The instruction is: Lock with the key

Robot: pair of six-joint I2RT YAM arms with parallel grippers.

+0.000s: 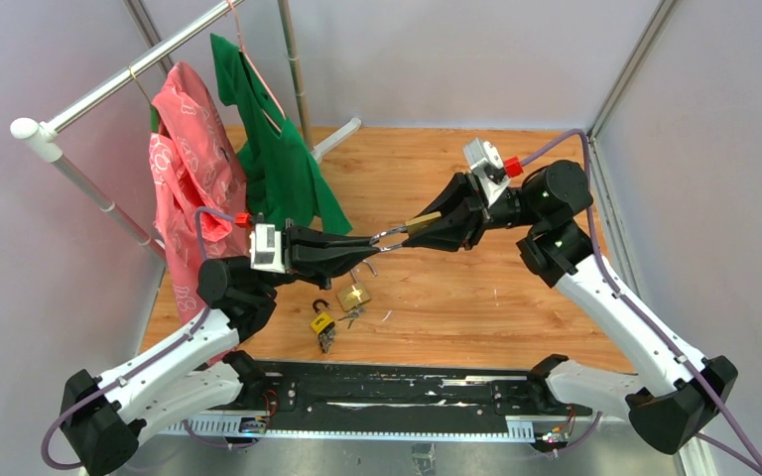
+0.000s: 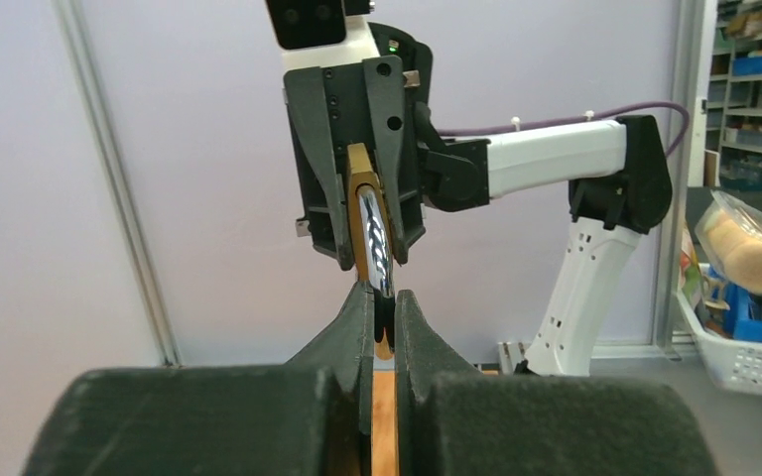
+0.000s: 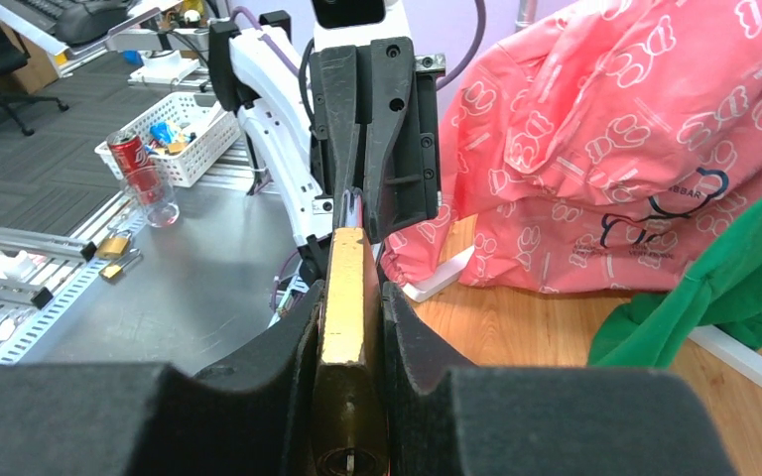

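Observation:
A brass padlock (image 1: 419, 223) with a silver shackle is held sideways between the arms at mid height. My right gripper (image 1: 424, 230) is shut on its body, which fills the bottom centre of the right wrist view (image 3: 347, 327). My left gripper (image 1: 365, 250) is shut on the shackle (image 2: 377, 248), whose near end lies between its fingertips. An open brass padlock (image 1: 353, 296) and a smaller yellow padlock (image 1: 322, 322) lie on the wooden table below, with keys (image 1: 351, 315) beside them. No key is in the held lock.
A clothes rack (image 1: 109, 94) with a pink garment (image 1: 193, 169) and a green one (image 1: 273, 169) stands at the left. The wooden table (image 1: 486, 307) is bare to the right, bordered by walls at the back and right.

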